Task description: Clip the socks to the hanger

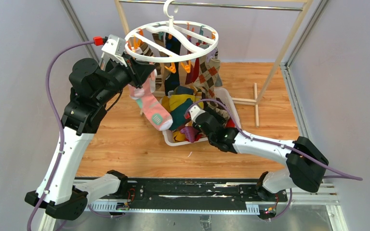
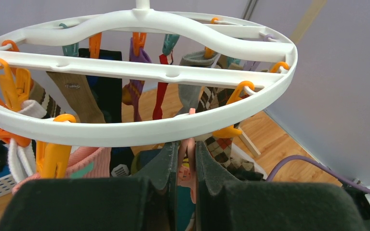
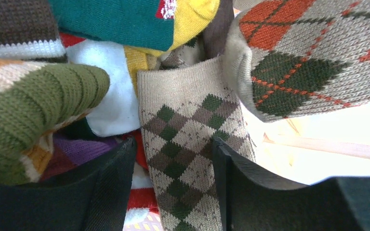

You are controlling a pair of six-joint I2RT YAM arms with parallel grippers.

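A white round hanger with coloured clips carries several hanging socks. My left gripper is shut on a pink clip just under the hanger's front rim, near orange clips. My right gripper is down in the sock pile, open around a beige argyle sock, with one dark finger on each side of it. A larger plaid sock lies beside it at the upper right.
A white basket of mixed socks stands below the hanger. The wooden rack rises behind. Bare floor shows around the basket.
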